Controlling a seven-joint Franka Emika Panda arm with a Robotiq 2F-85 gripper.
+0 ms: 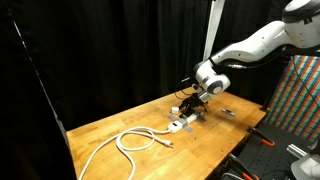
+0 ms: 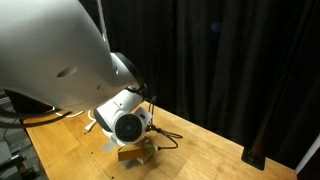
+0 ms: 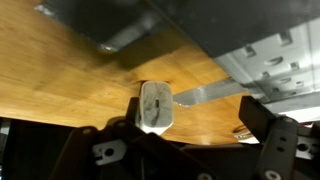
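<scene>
A white power strip (image 1: 183,123) lies on the wooden table, with grey patches around it. Its white cord (image 1: 125,140) loops leftward, and a plug (image 1: 165,143) lies at the near side. My gripper (image 1: 195,108) is low over the strip's far end, pointing down and partly covering it. In the wrist view, the black fingers (image 3: 120,150) of my gripper are apart. A small white piece with a grey face (image 3: 155,105) shows beside the left fingertip; whether they touch, I cannot tell. A small white block (image 1: 175,109) sits left of the gripper.
A grey strip (image 3: 210,92) lies flat on the wood. Small metallic items (image 1: 228,112) rest right of the gripper. Black curtains (image 1: 120,60) hang behind the table. Bare wood (image 2: 220,150) extends to the right in the second exterior view.
</scene>
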